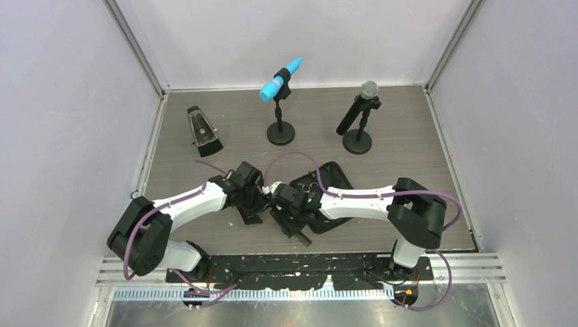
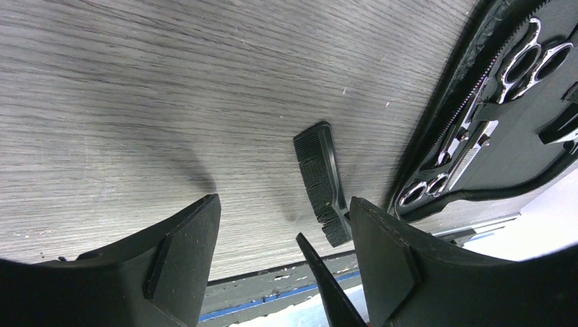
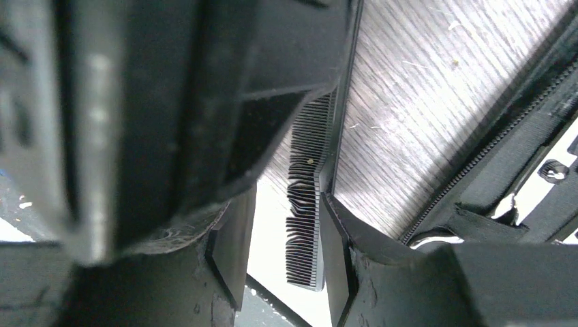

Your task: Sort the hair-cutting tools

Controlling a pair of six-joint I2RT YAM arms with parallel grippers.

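Note:
A black comb [image 2: 319,180] lies on the table, its teeth facing left in the left wrist view. The right wrist view shows the comb [image 3: 303,225] running lengthwise between the fingers of my right gripper. Those fingers stand apart; the comb is close to the right-hand one, with a gap on its other side. My left gripper is open with nothing gripped, to the left of the comb. A black zip case [image 2: 446,78] holding scissors [image 2: 521,65] lies open to the right. From above, the right arm partly covers the case [image 1: 329,223].
A large dark blurred part fills the upper left of the right wrist view, hiding some of the comb. The two grippers are close together. Behind them stand a metronome [image 1: 204,131], a blue microphone [image 1: 278,82] and a black microphone [image 1: 358,109].

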